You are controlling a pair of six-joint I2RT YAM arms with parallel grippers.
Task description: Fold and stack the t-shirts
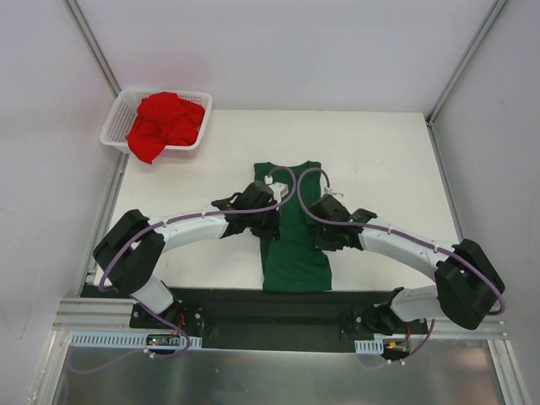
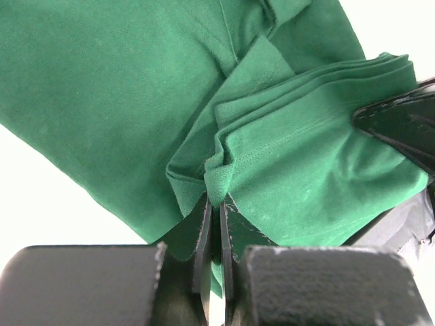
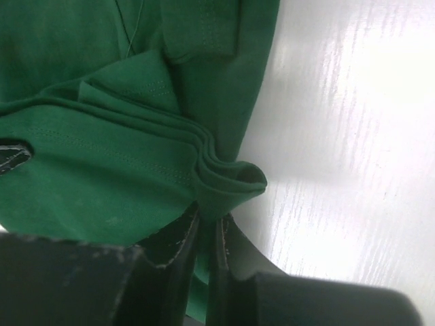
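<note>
A green t-shirt (image 1: 297, 266) lies lengthwise at the middle of the table, its near end reaching the front edge. Its layers are bunched into a raised fold across the middle. My left gripper is shut on one end of that fold, the cloth pinched between its fingertips. At the fold's other end, my right gripper is shut on several gathered layers beside the shirt's right edge. A red t-shirt (image 1: 166, 122) lies crumpled in the white basket at the back left.
The white basket (image 1: 118, 121) stands at the table's back left corner. Bare white table (image 1: 380, 152) is free on the right and at the back. Both arms reach in low over the shirt from either side, their grippers close together.
</note>
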